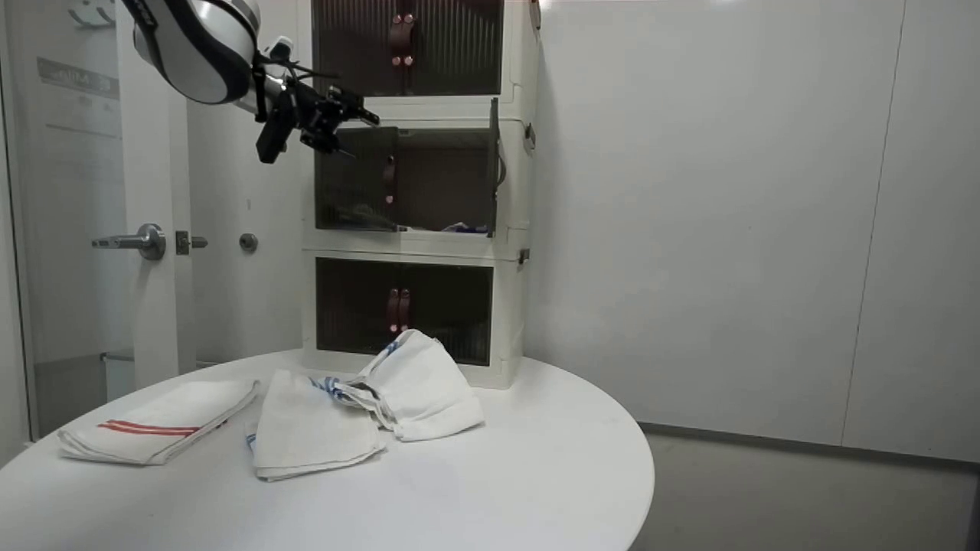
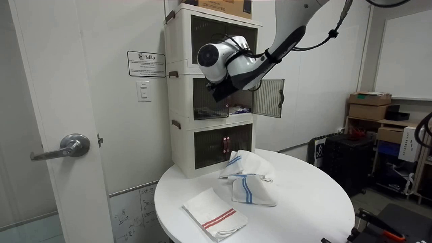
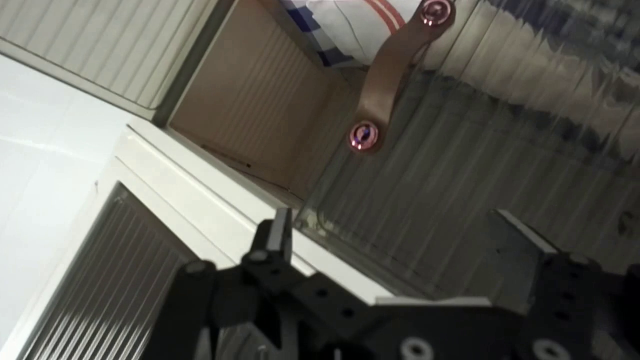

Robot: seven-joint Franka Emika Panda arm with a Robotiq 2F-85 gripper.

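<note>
My gripper is open in the wrist view, its two fingers wide apart and nothing between them. It faces the middle tier of a white cabinet (image 1: 511, 184). The left door (image 1: 354, 179) of that tier stands slightly ajar, with a brown strap handle (image 3: 382, 81) that lies beyond my fingertips, apart from them. The right door (image 2: 269, 97) is swung wide open. Through the gap, folded cloths (image 3: 351, 27), white with red stripes and blue checks, show inside the compartment.
On the round white table (image 1: 551, 450) lie a red-striped towel (image 1: 165, 422), a blue-striped towel (image 1: 312, 427) and a crumpled white towel (image 1: 427, 390). The upper doors (image 1: 450, 46) and lower doors (image 1: 450, 312) are closed. The table's right side is clear.
</note>
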